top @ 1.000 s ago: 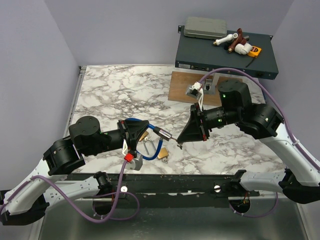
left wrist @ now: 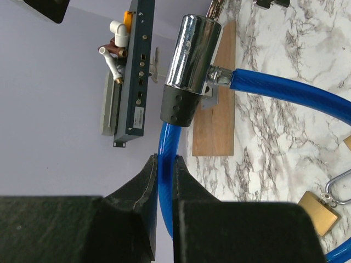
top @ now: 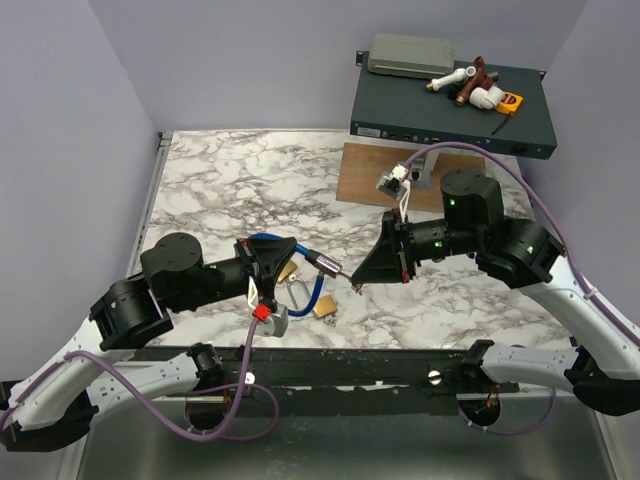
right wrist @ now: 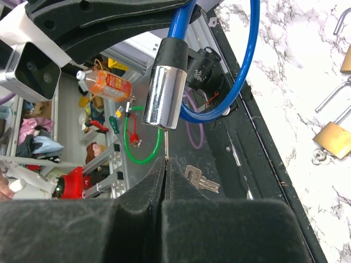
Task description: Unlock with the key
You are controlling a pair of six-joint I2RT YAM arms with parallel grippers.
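My left gripper is shut on the blue cable (left wrist: 296,92) just below the black collar of the chrome lock cylinder (left wrist: 187,53). In the top view, the lock points right toward my right gripper (top: 357,278). The right fingers are closed on a thin key (right wrist: 166,146), whose narrow metal shaft spans from the fingertips to the lock's end face. It meets that face; how deep it sits cannot be seen. A second key (right wrist: 201,179) dangles beside the right fingers.
Brass padlocks (top: 325,306) lie on the marble table (top: 240,180) below the cable. A brown board (top: 365,175) and a dark rack unit (top: 420,100) stand at the back right. The table's left and centre back are clear.
The right gripper and its wrist have turned slightly, and the dangling key has swung a little. The left gripper, cable and lock look almost unmoved.
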